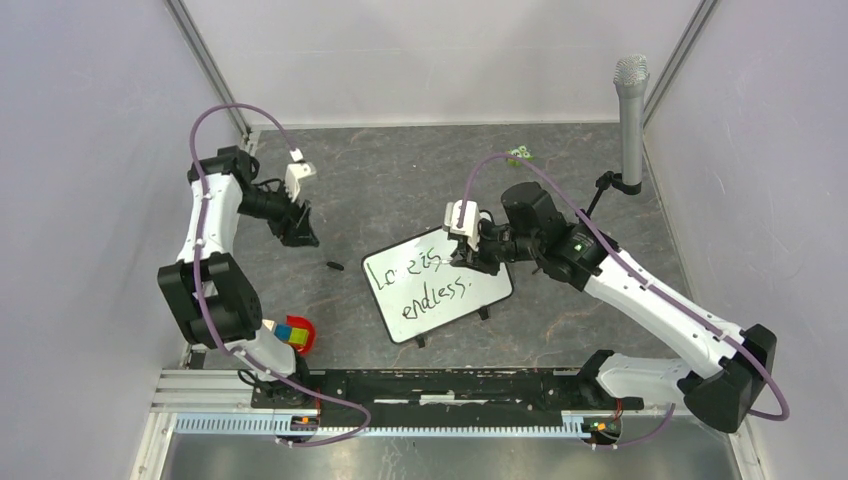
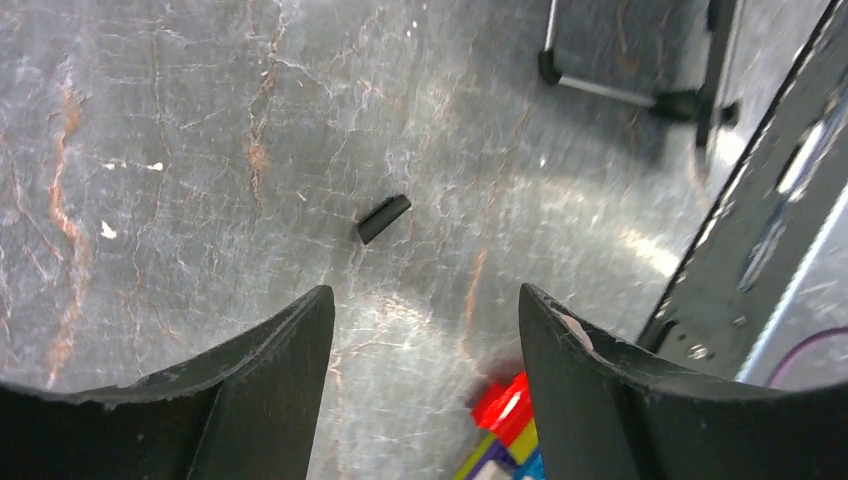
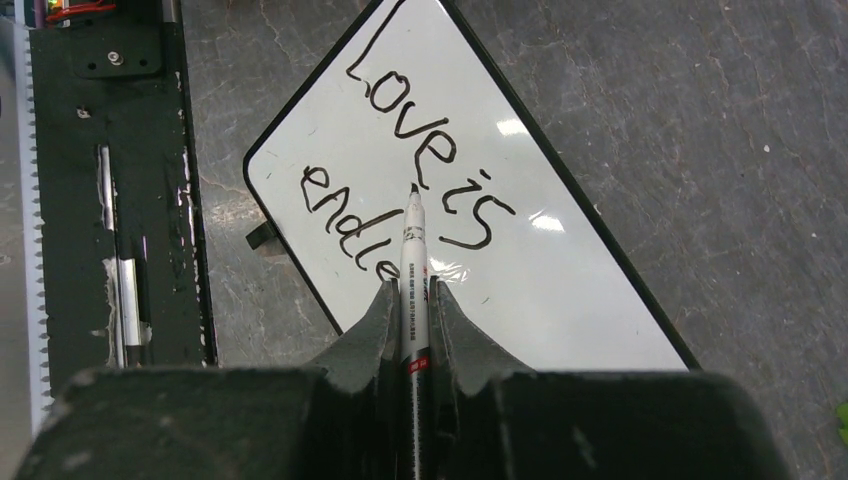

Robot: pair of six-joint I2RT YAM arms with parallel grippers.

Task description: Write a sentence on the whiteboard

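Observation:
The whiteboard (image 1: 400, 300) (image 3: 560, 290) lies on the grey floor with "Love is endless" in black handwriting. My right gripper (image 1: 470, 260) is shut on a white marker (image 3: 414, 250), held above the board with its tip over the writing; part of "endless" is hidden behind it in the right wrist view. My left gripper (image 1: 298, 238) is open and empty, left of the board, above bare floor beside a small black piece (image 1: 335, 265) (image 2: 383, 217), perhaps a cap.
A red container with coloured blocks (image 1: 298, 334) sits at the lower left. A small green object (image 1: 518, 156) lies at the back. A microphone on a stand (image 1: 630, 120) rises at the right. Walls bound both sides; the back floor is mostly clear.

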